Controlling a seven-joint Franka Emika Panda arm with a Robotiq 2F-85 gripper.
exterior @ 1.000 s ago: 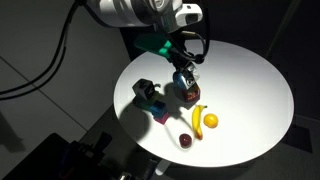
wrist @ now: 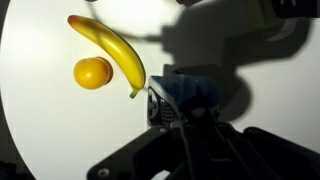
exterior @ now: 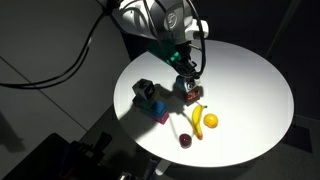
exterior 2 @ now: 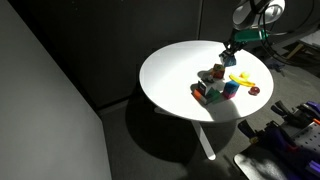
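My gripper (exterior: 187, 76) points down over the round white table and is shut on a blue block-like object (wrist: 190, 90). In exterior view 2 that blue object (exterior 2: 230, 60) appears just above and beside a reddish-brown block (exterior 2: 218, 71). From the wrist, a block with a black-and-white pattern (wrist: 158, 108) shows partly behind the blue object. Exterior view 1 has a dark block with red (exterior: 192, 95) right below the fingers. Whether the held object touches the block beneath cannot be made out.
A yellow banana (wrist: 112, 45) and an orange (wrist: 93, 73) lie to one side. A dark red round item (exterior: 185, 141) is near the table edge. Several coloured blocks (exterior: 155, 109) with a dark cube (exterior: 144, 88) form a cluster. The table's far part is clear.
The arm has come down a little, bringing the gripper and the blue object closer to the block below. The items on the table look unmoved.
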